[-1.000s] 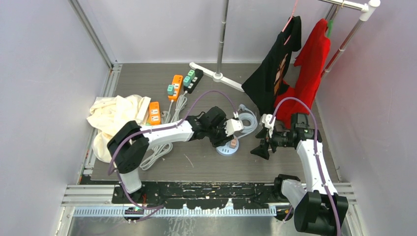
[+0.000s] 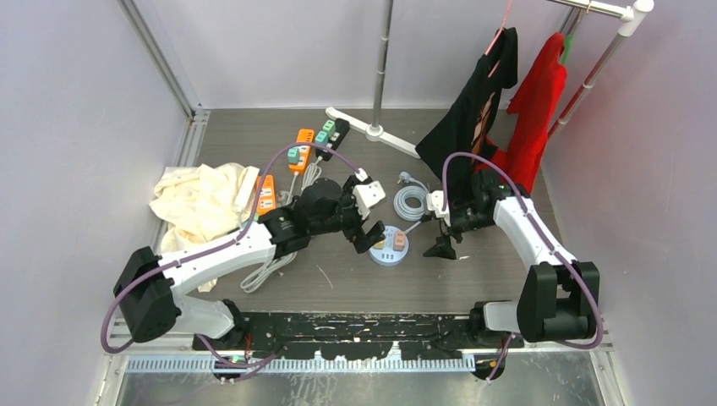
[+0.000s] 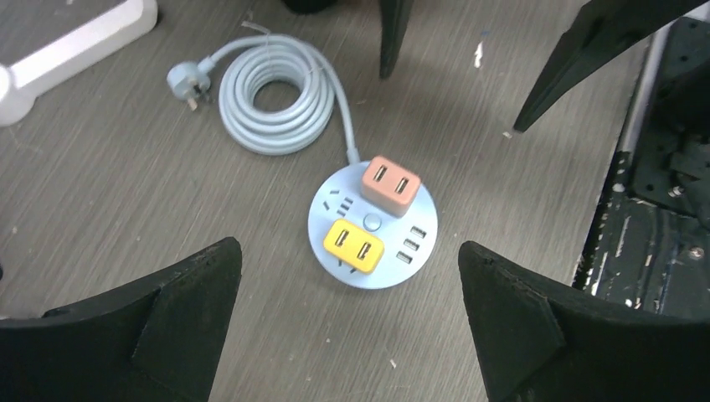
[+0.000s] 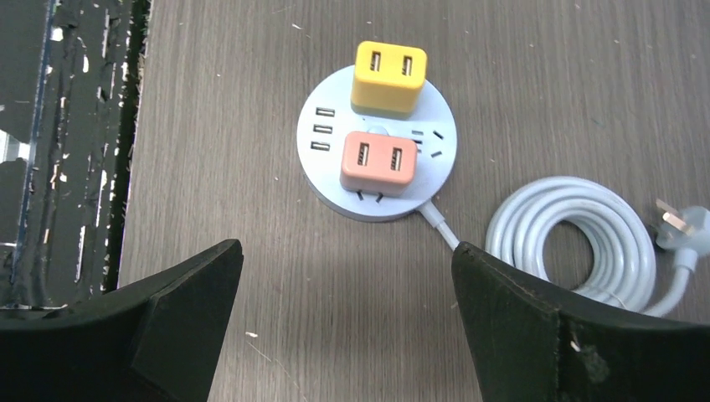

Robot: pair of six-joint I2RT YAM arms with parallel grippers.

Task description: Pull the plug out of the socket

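On the floor board lies a round pale-blue socket (image 3: 325,219) carrying two plugs. The pink plug (image 4: 378,162) sits on the side by the cord, and the yellow plug (image 4: 388,77) stands on the opposite side; both rest on the socket's face. My left gripper is open above the socket, apart from both plugs, nothing between its fingers. In the top view it partly covers the yellow plug. To the right of the socket my right gripper is open and empty, its fingers (image 4: 511,335) spread with bare board and cord beneath.
The socket's coiled white cord (image 2: 412,203) lies behind it, towards the rack foot (image 2: 393,142). Orange strips (image 2: 265,194) and cream cloth (image 2: 207,199) are at the left. Black and red clothes (image 2: 541,101) hang at the back right. Board in front of the socket is clear.
My left gripper has drawn back to the left, uncovering more of the socket. The right arm has swung slightly left and back, its gripper now nearer the socket. The socket stays in place.
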